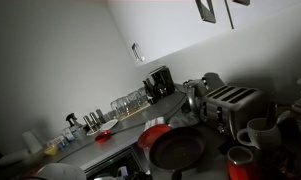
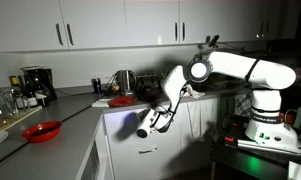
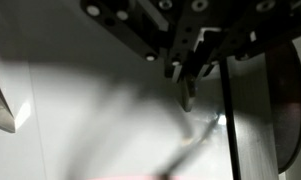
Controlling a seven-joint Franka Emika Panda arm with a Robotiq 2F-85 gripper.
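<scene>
My gripper is low against a white drawer front (image 3: 100, 100), its fingers close together in the wrist view. A short metal piece (image 3: 187, 96) that looks like a drawer handle shows at the fingertips, mostly covered by the fingers. In exterior view 2 the arm (image 2: 200, 75) reaches from the right and bends down, bringing the gripper (image 2: 144, 130) to the white cabinet front (image 2: 115, 135). Another handle (image 2: 147, 151) is visible lower on that front. Exterior view 1 hides the fingertips.
A black pan (image 1: 177, 148) lies on the counter, close to a toaster (image 1: 235, 105), a red mug (image 1: 241, 163) and a white cup (image 1: 260, 132). A red plate (image 2: 121, 101) and a red bowl (image 2: 42, 131) are on the worktop. Another metal handle (image 3: 2, 112) stands out at the wrist view's left.
</scene>
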